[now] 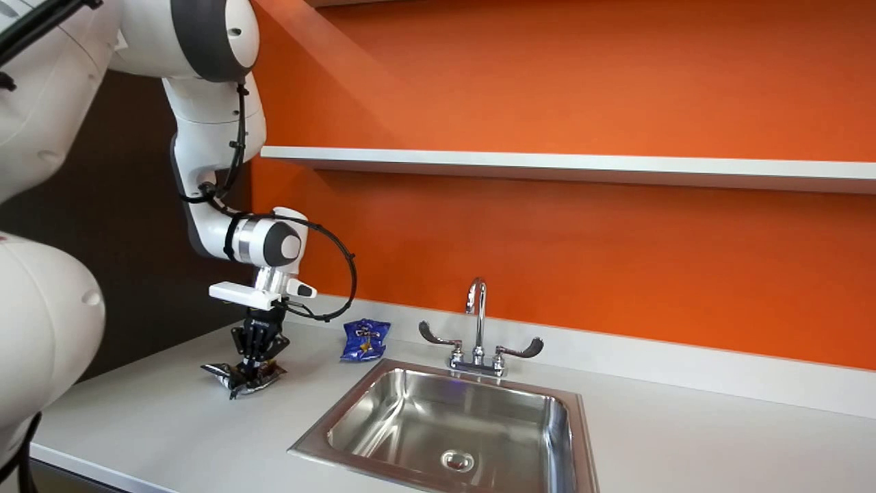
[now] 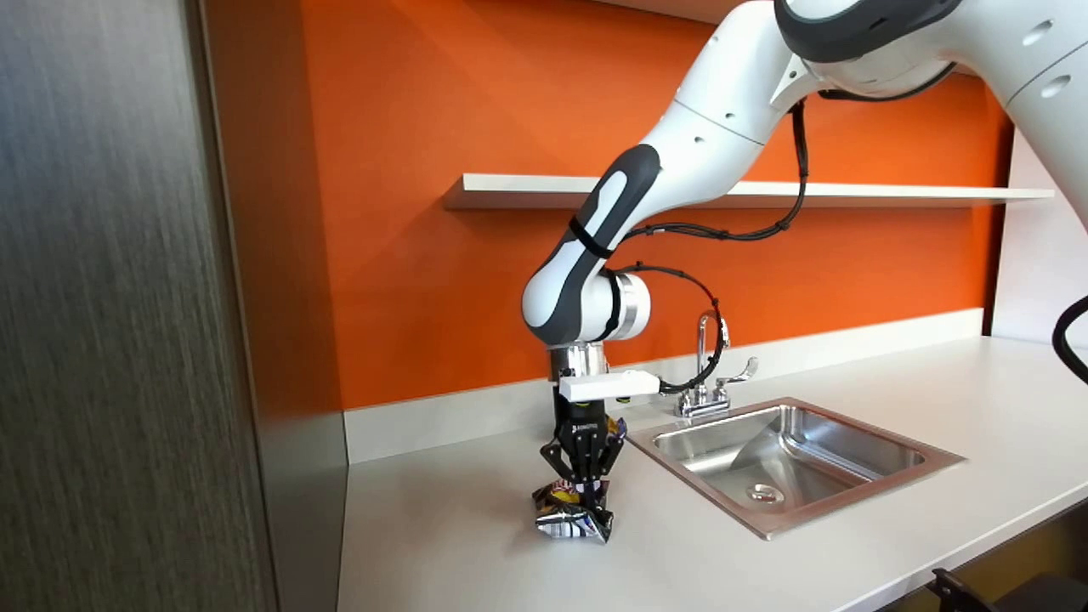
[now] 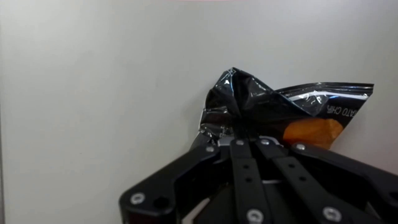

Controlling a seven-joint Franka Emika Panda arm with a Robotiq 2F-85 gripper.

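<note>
A black chip bag (image 1: 222, 374) with an orange picture lies on the counter at the left. My gripper (image 1: 250, 367) points straight down onto its middle, with the fingers closed together. In the wrist view, folds of the bag (image 3: 313, 130) run in towards the gripper, and its film looks gathered at the fingertips. The second exterior view also shows the bag (image 2: 563, 522) crumpled up around the gripper (image 2: 588, 496), still down at the counter. The fingertips themselves are mostly hidden by film.
A blue snack bag (image 1: 365, 340) stands against the backsplash, left of the faucet (image 1: 478, 329). The empty steel sink (image 1: 447, 481) is set in the counter to the right. Above runs a white shelf (image 1: 575, 160). A dark panel (image 2: 275, 306) bounds the left side.
</note>
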